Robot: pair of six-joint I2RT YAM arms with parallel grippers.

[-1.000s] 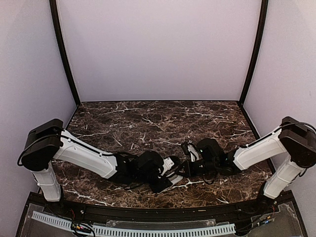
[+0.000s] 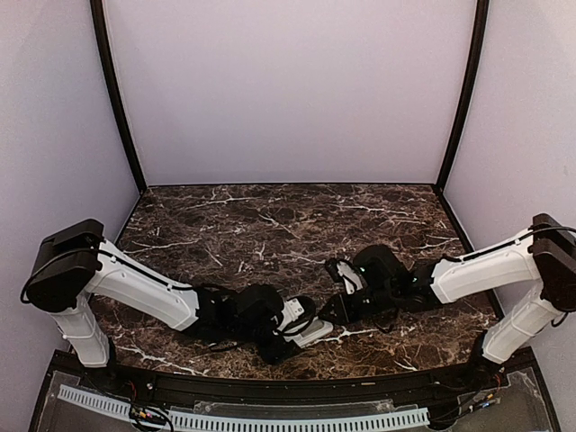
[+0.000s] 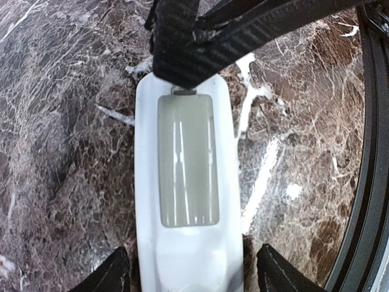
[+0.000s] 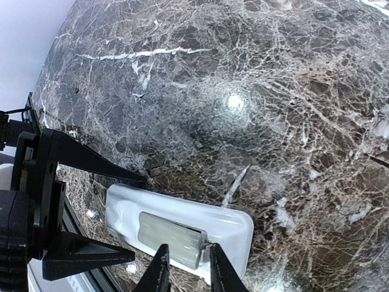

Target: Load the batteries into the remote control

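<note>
The white remote control [image 3: 191, 252] lies back up on the table, its battery bay filled by a smooth grey surface [image 3: 188, 161]. Whether that is one battery or two side by side, I cannot tell. My left gripper is open, its fingers on either side of the remote's near end. Over the bay's other end is my right gripper, its fingers slightly apart with nothing visible gripped between them. A small metal contact [image 4: 206, 252] shows close to those fingertips. In the top view the arms hide most of the remote [image 2: 313, 333].
Dark marbled tabletop [image 2: 270, 225] lies clear behind both arms. The table's front edge [image 2: 270, 382] runs close to the remote. No loose battery shows elsewhere on the table.
The left gripper has shifted a little to the left and front, leaving more of the remote uncovered in the top view. My right gripper has moved only slightly beside the remote's end.
</note>
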